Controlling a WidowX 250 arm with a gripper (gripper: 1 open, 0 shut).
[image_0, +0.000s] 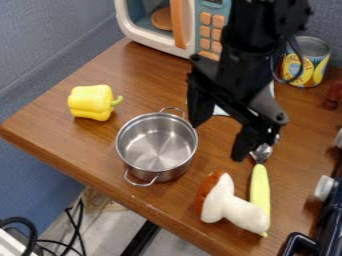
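Note:
My black gripper (218, 128) hangs over the table right of the steel pot (156, 147), its two fingers wide apart with nothing seen between them. Below it a spoon (262, 153) shows partly, with a long yellow object (261, 200) and a white-and-orange toy mushroom (233, 210) nearer the front. A yellow pepper (91, 102) lies on the left. A white cloth behind the gripper is mostly hidden.
The wooden table (80, 140) has a toy microwave (170, 20) at the back, a can (306, 60) and small bottle (333, 97) at the right, and black equipment on the right edge.

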